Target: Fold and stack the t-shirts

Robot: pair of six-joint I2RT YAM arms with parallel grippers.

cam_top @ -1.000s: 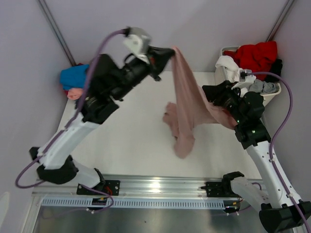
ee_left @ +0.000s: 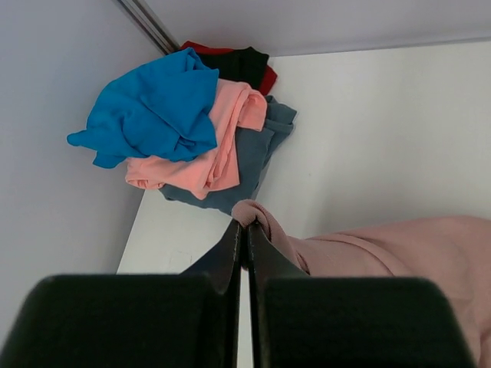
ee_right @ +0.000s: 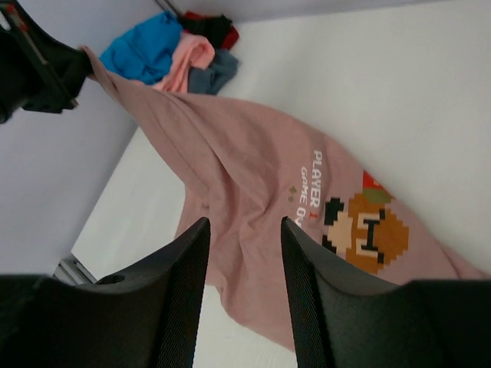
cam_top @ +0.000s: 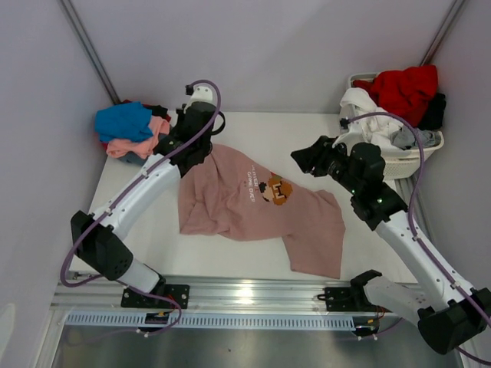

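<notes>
A dusty pink t shirt (cam_top: pixel 238 195) with a printed front lies spread and rumpled over the table, its print (ee_right: pixel 364 230) facing up. My left gripper is shut on a pinched edge of this shirt, which rises to the fingertips; in the right wrist view the cloth slopes up to that gripper. My right gripper stands open above the shirt with nothing between its fingers. At the back left sits a stack of folded shirts: a blue one (ee_left: pixel 157 107) on top, a salmon one (ee_left: pixel 219 157) beneath, and grey and dark ones lower down.
A white basket (cam_top: pixel 403 165) at the back right holds loose red, white, black and grey clothes. Bare white table (cam_top: pixel 268 130) shows behind the shirt and along its front left.
The left gripper has swung left and come down, drawing the shirt from the right across the table. The shirt has flattened with its print visible. The right gripper has shifted slightly left, clear of the cloth.
</notes>
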